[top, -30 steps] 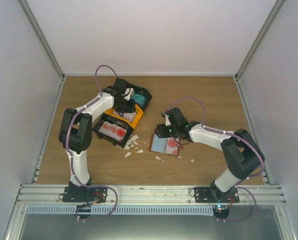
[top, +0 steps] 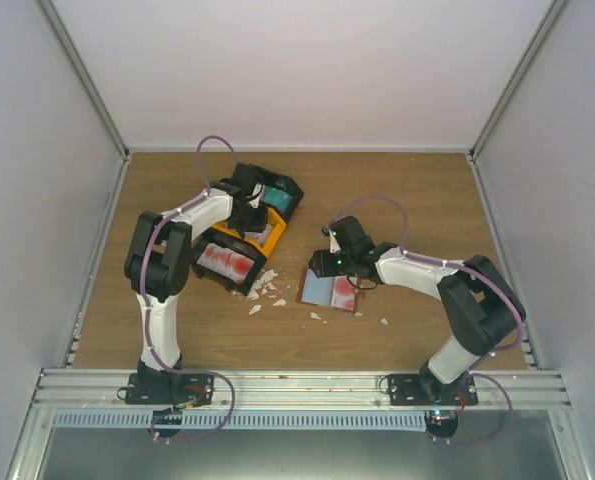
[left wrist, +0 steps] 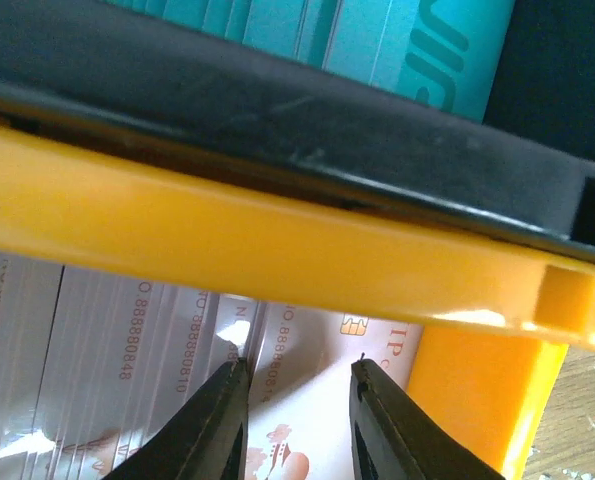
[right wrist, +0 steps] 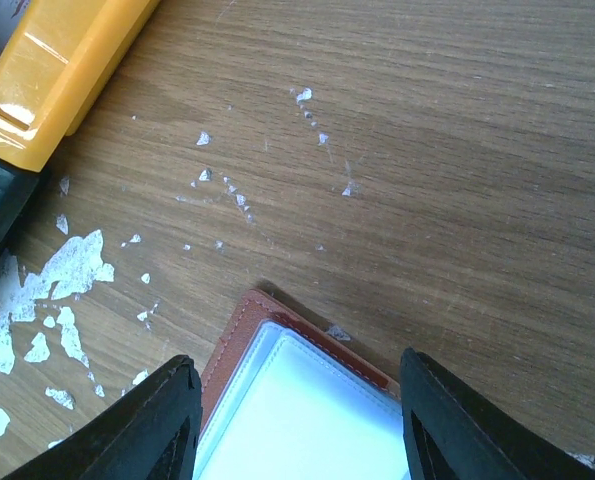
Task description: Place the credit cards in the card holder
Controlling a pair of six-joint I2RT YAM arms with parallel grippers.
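Note:
My left gripper is part open above the yellow tray [left wrist: 277, 255]. White cards [left wrist: 322, 365] with printed numbers stand in a row in that tray, below and between the fingers, and none appears to be gripped. The brown card holder [right wrist: 239, 345] lies open on the table. A pale blue card [right wrist: 297, 410] shows in its left half, and a white card with a red patch [top: 344, 292] in its right half. Over the holder's far edge my right gripper is open, its fingers apart on either side, apparently holding nothing.
A black tray with teal cards [top: 276, 197] adjoins the yellow tray behind; another black tray with red-and-white cards [top: 224, 262] adjoins it in front. Pale flakes [right wrist: 52, 275] are scattered between trays and holder. The table's right and back right are clear.
Over the yellow tray, the left gripper has shifted a little to the left. The right arm, the holder and the trays look unmoved.

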